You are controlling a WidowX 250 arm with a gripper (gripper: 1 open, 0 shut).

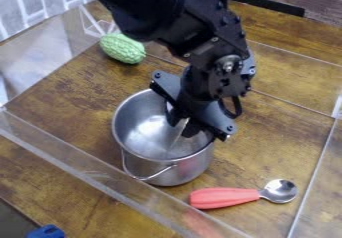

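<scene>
A steel pot (147, 142) with a wire handle stands in the middle of the wooden table. The black gripper (187, 112) reaches down over the pot's right side, its fingertips at or just inside the mouth. A light, thin piece shows below it inside the pot; whether the gripper holds it, and how wide the fingers stand, is unclear.
A spoon with a pink handle (225, 197) lies at the front right. A green bumpy vegetable (122, 48) lies at the back left. A blue object (47, 231) is at the bottom left corner. Clear plastic edges cross the left and right.
</scene>
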